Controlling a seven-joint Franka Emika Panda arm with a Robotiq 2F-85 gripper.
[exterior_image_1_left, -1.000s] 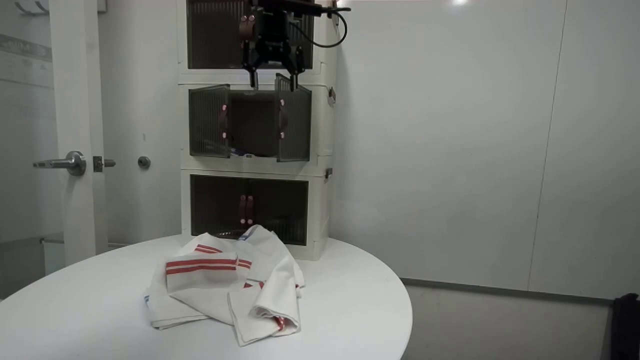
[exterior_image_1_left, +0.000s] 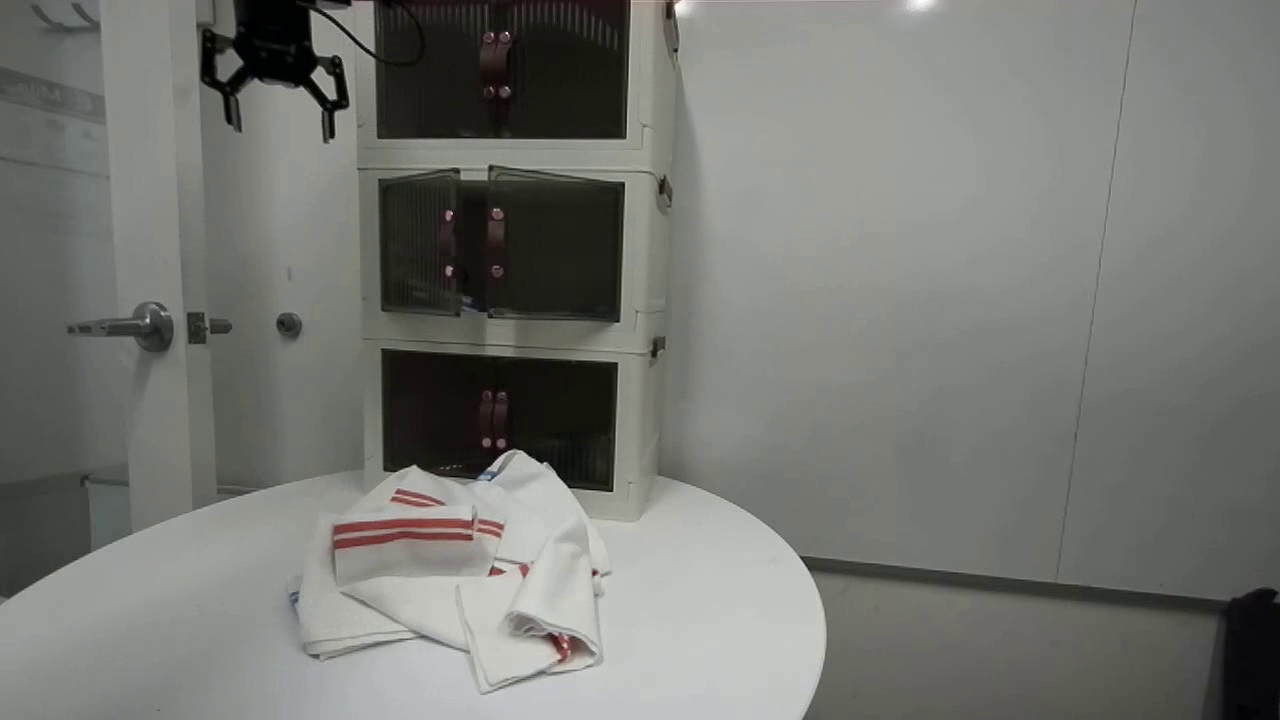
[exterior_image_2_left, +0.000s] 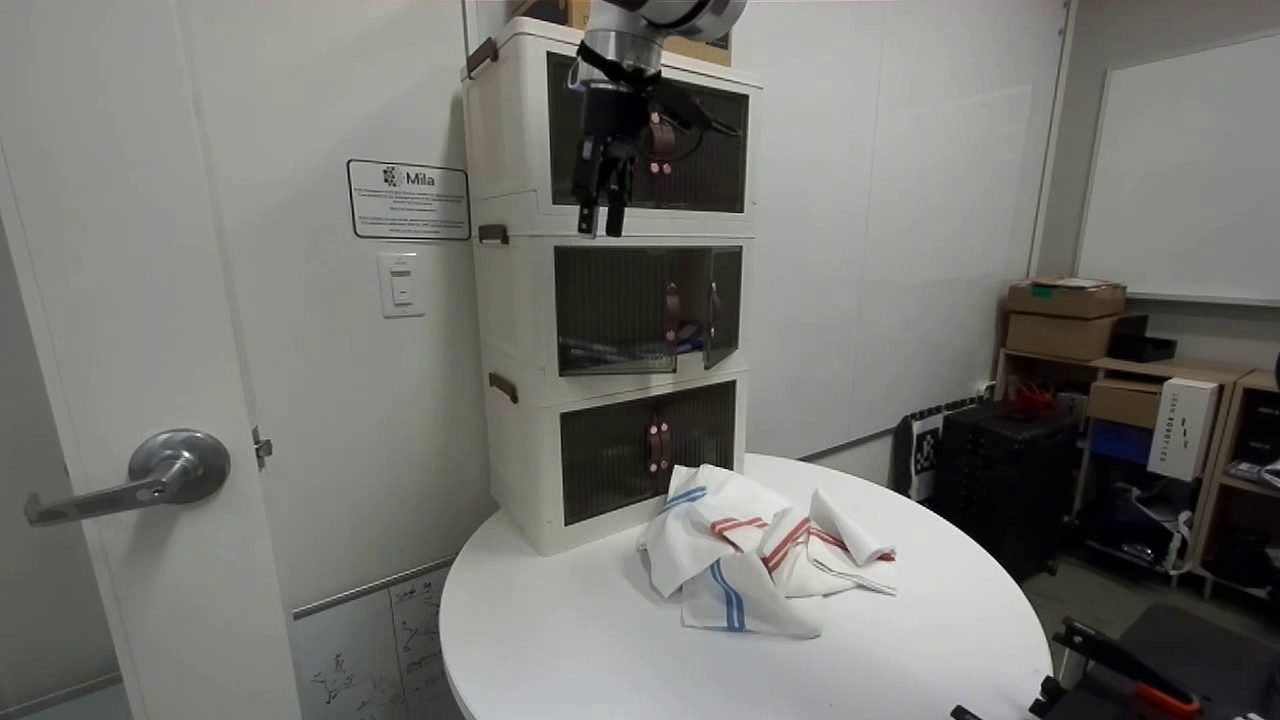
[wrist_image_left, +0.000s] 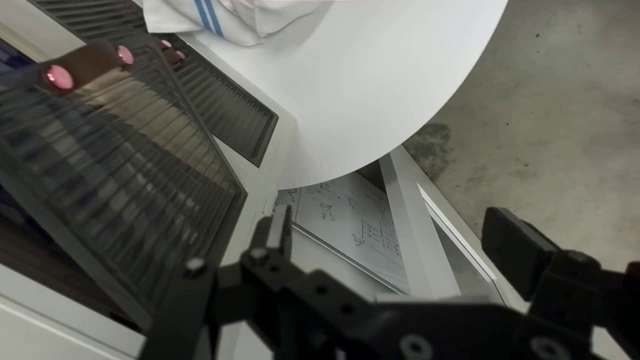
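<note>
My gripper (exterior_image_1_left: 281, 130) is high at the upper left of exterior view 1, open and empty, left of the cabinet. In exterior view 2 the gripper (exterior_image_2_left: 602, 228) hangs in front of the top compartment. The cabinet's middle compartment has both doors ajar: the left door (exterior_image_1_left: 420, 240) and the right door (exterior_image_1_left: 555, 246), with a narrow dark gap between. Something bluish shows low in that gap. In the wrist view a ribbed door (wrist_image_left: 132, 174) stands out from the cabinet, close to one finger. White towels (exterior_image_1_left: 408, 588) with red and blue stripes lie crumpled on the table.
The round white table (exterior_image_1_left: 720, 600) is clear around the towels. Top doors (exterior_image_1_left: 564, 72) and bottom doors (exterior_image_1_left: 558, 414) look closed. A white room door (exterior_image_2_left: 132, 360) with a lever handle stands left of the cabinet.
My gripper has moved left and slightly up, from in front of the cabinet to beyond its left side. The middle right door has swung inward, narrowing the gap. The towels have not moved.
</note>
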